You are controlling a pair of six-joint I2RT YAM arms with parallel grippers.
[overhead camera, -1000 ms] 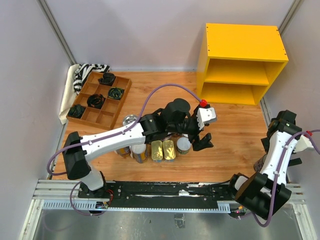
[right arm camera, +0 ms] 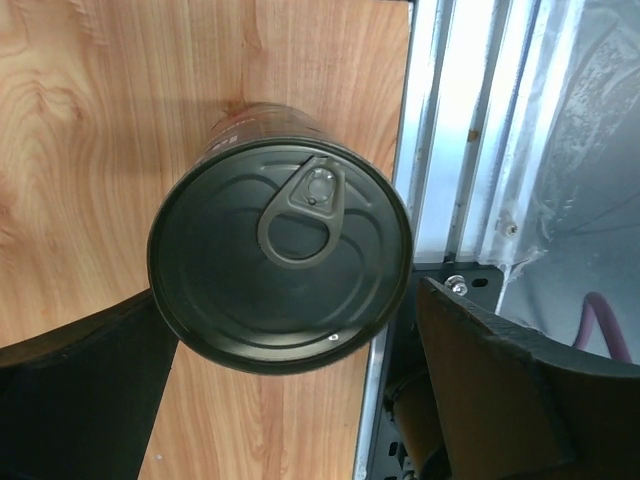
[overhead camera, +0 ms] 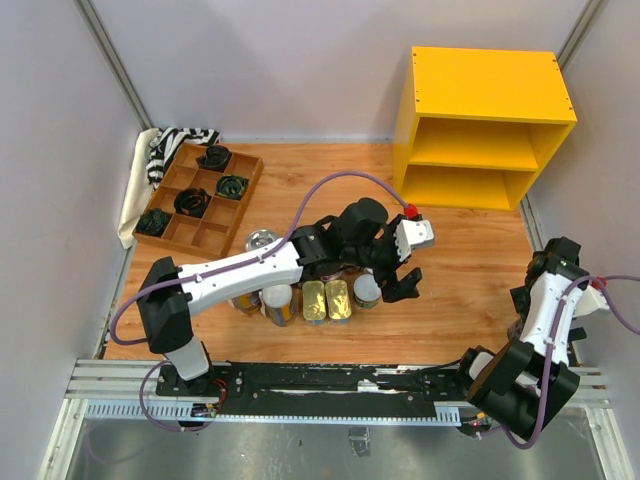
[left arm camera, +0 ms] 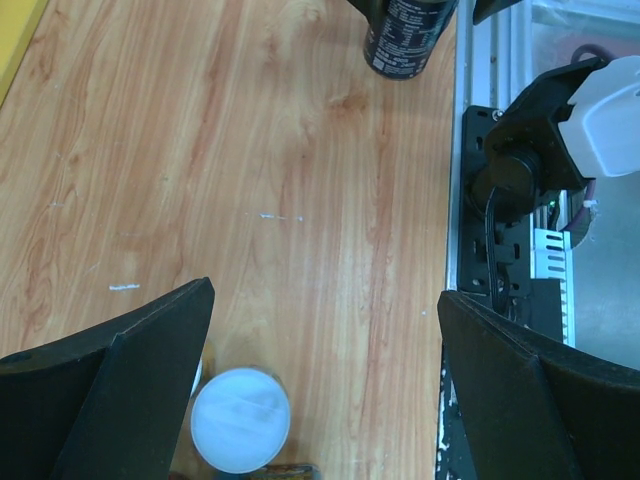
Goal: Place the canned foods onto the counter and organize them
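Note:
My left gripper is open over the middle of the counter, above several cans, including two gold-topped tins and a white-lidded can. My right gripper is at the counter's right edge, its fingers either side of an upright dark can with a pull-tab lid, seen from above in the right wrist view and at the top of the left wrist view. Whether the fingers touch it is unclear.
An empty yellow two-level shelf stands at the back right. A wooden divided tray with dark coils lies at the left, beside striped cloth. The counter's middle right is clear.
The right arm and gripper have shifted slightly toward the front in the top view. The left arm is almost still.

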